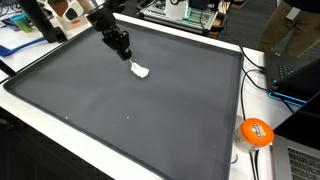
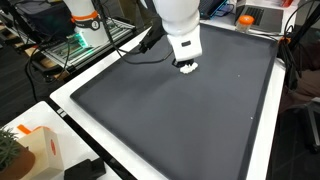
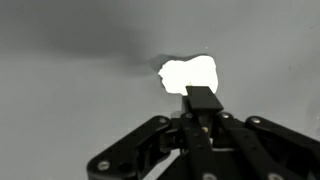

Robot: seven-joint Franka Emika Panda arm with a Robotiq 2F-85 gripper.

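A small white, irregular piece (image 1: 139, 71) lies on the dark grey table top; I cannot tell whether it is cloth, paper or something else. Close by, my gripper (image 1: 127, 56) points down and is shut on a thin, pale stick (image 1: 132, 64) whose lower end reaches towards the white piece. In the wrist view the white piece (image 3: 188, 73) sits just beyond the gripper, whose fingers hide most of the stick. Whether stick and white piece touch, I cannot tell. From the second exterior view, the white piece (image 2: 187, 68) shows just under the arm.
The grey table top (image 1: 170, 120) is otherwise bare, with wide free room to the front and right. An orange-topped container (image 1: 254, 133) stands on the white border at the right, near a laptop (image 1: 297, 160). Clutter lines the far left edge.
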